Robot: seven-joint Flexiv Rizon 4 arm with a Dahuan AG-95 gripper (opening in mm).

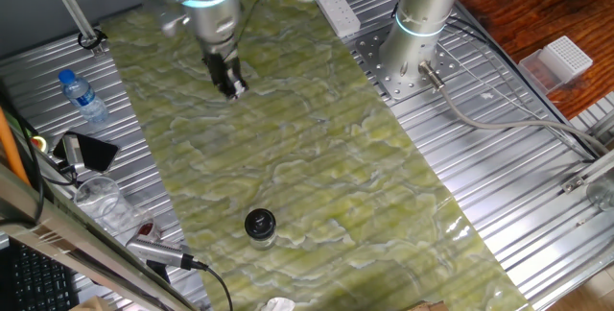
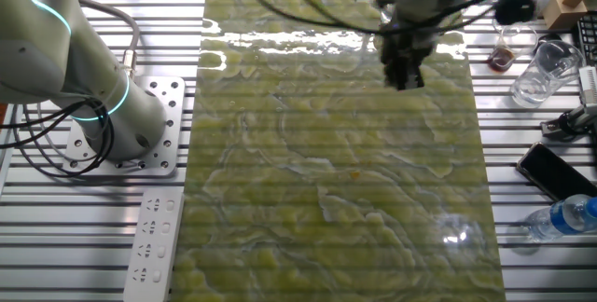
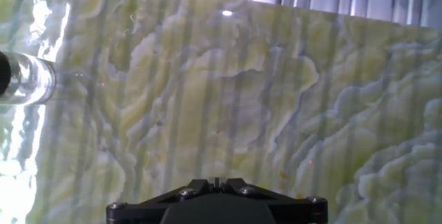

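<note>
My gripper (image 1: 234, 91) hangs above the far part of the green marbled mat (image 1: 317, 172). In the wrist view its black fingers meet at the bottom centre, shut, and nothing shows between them. A clear jar with a black lid (image 1: 260, 223) stands upright on the mat, well apart from the gripper and toward the near side in exterior view 1. The same jar (image 3: 31, 79) is cut off by the left edge of the wrist view. In exterior view 2, I cannot make the jar out; there the gripper (image 2: 404, 80) is near the top.
Left of the mat are a water bottle (image 1: 84, 97), a phone (image 1: 94, 153), clear cups (image 1: 104, 205) and a silver cylindrical device (image 1: 158, 252) with a cable. A power strip (image 2: 154, 246) lies beside the mat near the arm base (image 2: 126, 125). Mid-mat is bare.
</note>
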